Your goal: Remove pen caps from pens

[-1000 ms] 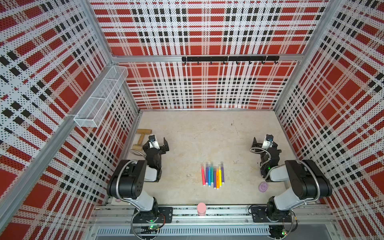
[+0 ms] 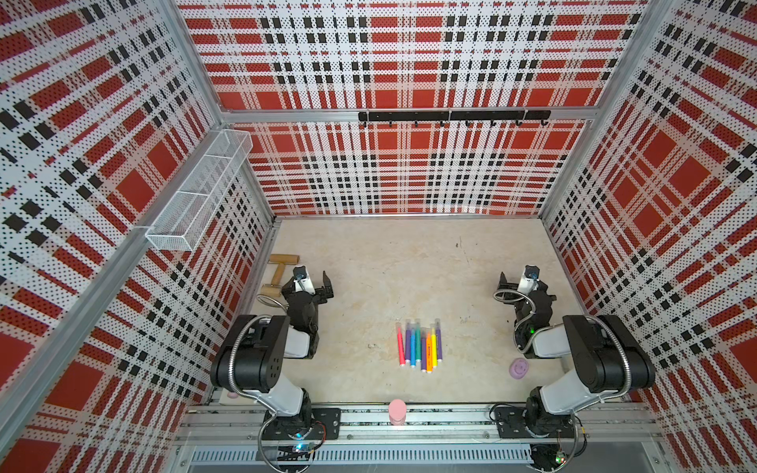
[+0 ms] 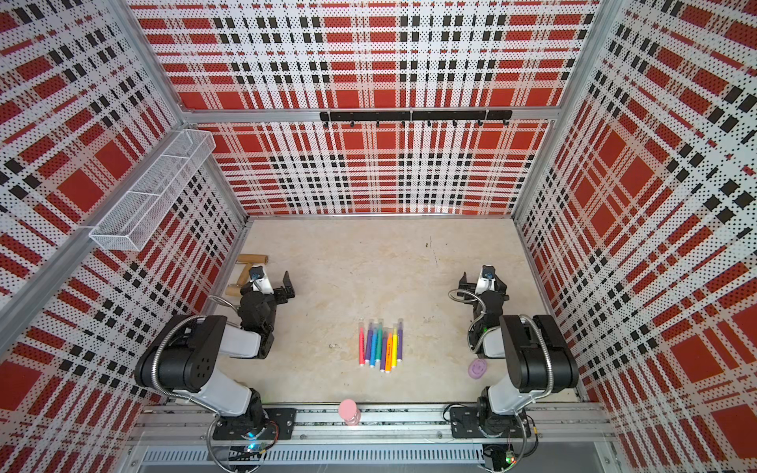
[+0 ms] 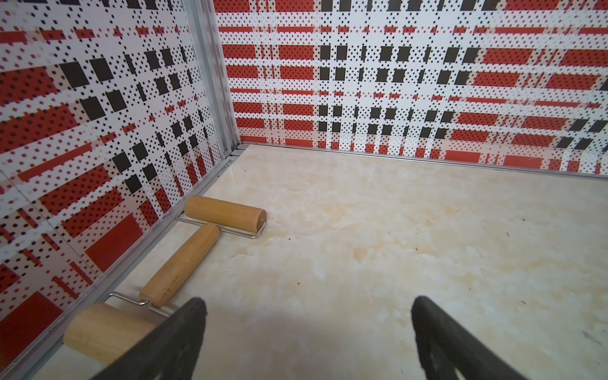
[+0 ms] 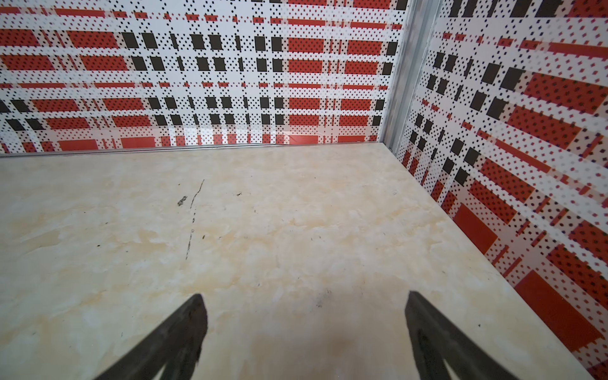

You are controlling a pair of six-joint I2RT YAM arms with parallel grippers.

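Several coloured pens lie side by side on the table's front middle, among them a red pen (image 2: 400, 347), a yellow pen (image 2: 433, 347) and a green pen (image 3: 378, 347). Their far ends look clear, as of translucent caps, too small to make out well. To the left and farther back, my left gripper (image 2: 310, 281) is open and empty; in its wrist view the fingers (image 4: 171, 342) stand wide apart. Over on the right side my right gripper (image 2: 516, 277) is open too, bare table between its fingers. Neither gripper is near the pens, and neither wrist view shows them.
A wooden roller tool (image 4: 180, 262) lies along the left wall. On the table near the right arm's base is a purple round item (image 2: 518, 368). A pink cylinder (image 2: 396, 411) stands on the front rail. The table's middle and back are clear.
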